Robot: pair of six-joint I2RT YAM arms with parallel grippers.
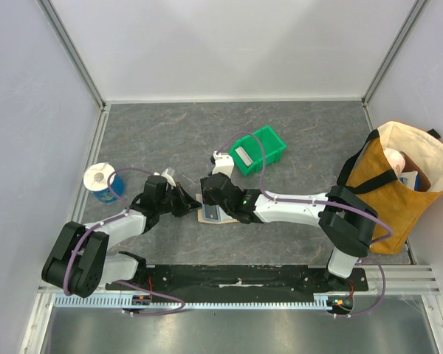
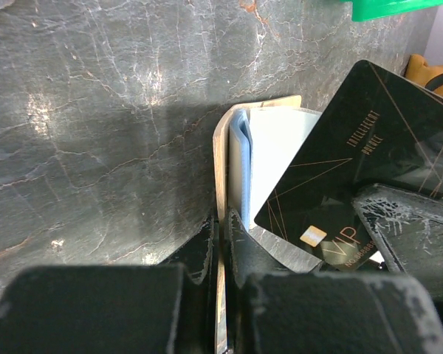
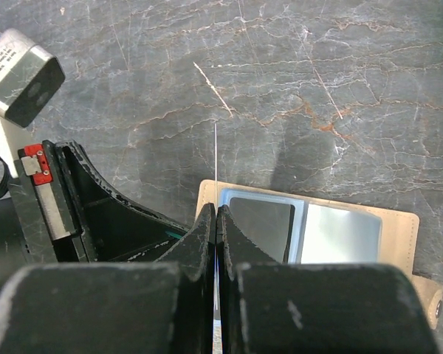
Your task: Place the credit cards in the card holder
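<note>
The card holder (image 3: 399, 228) lies open on the table, tan outside with pale blue and clear sleeves; a dark card shows in its sleeve. My left gripper is shut on the holder's tan edge. My right gripper is shut on a black credit card, held upright and seen as a thin line (image 3: 215, 151) in the right wrist view. That card is close above the holder, near its left edge; whether its lower edge is in a sleeve cannot be told. The green box (image 1: 273, 141) behind has whitish cards (image 1: 244, 155) in it.
An orange bag (image 1: 399, 217) stands at the far right and a white-and-blue roll (image 1: 102, 181) at the left. Both arms are close together over the holder. The table's back left and back right are clear.
</note>
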